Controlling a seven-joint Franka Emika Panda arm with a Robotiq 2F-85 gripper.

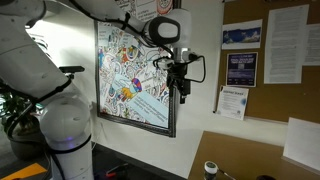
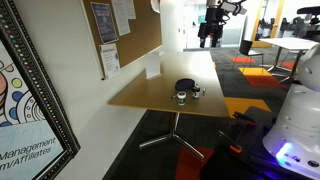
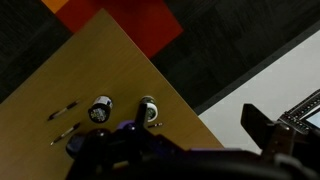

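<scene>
High above the floor, to the left of the wooden table, my gripper points downward and is open, with nothing visible between its fingers. In exterior view 2 the gripper shows at the upper right, well above and apart from the tabletop. From the wrist, a jar with a dark label and a second small jar stand on the table. A dark round pan or bowl sits behind the jars in exterior view 2.
Two thin dark pens or sticks lie on the table. A white board stands at the table's wall side. Pinboard and framed colourful poster line the wall. The air around the arm is free.
</scene>
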